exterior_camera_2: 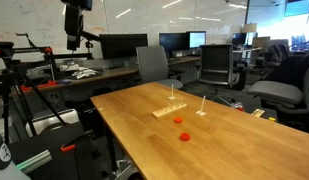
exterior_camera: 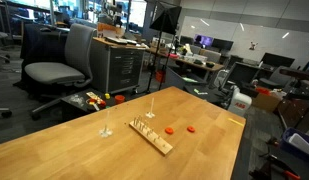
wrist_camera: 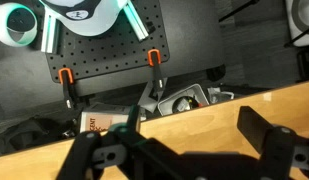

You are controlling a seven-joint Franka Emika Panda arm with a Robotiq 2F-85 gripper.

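A light wooden board with a row of upright pieces (exterior_camera: 151, 137) lies on the table (exterior_camera: 69, 150). Two small red discs lie flat near it: one disc (exterior_camera_2: 178, 120) close to the board, the other disc (exterior_camera_2: 185, 137) farther from it. Two thin white stands rise from the tabletop, one stand (exterior_camera: 106, 130) and another stand (exterior_camera: 151, 113). My gripper is open, its two dark fingers wide apart with nothing between them. In the wrist view it hangs over the table's edge, well away from the board and discs, which are outside that view.
Below the gripper, a black perforated plate (wrist_camera: 109, 62) with orange-tipped clamps and a metal tray (wrist_camera: 182, 103) lie beyond the table edge. An office chair (exterior_camera: 59, 72) stands behind the table. Much of the tabletop is bare.
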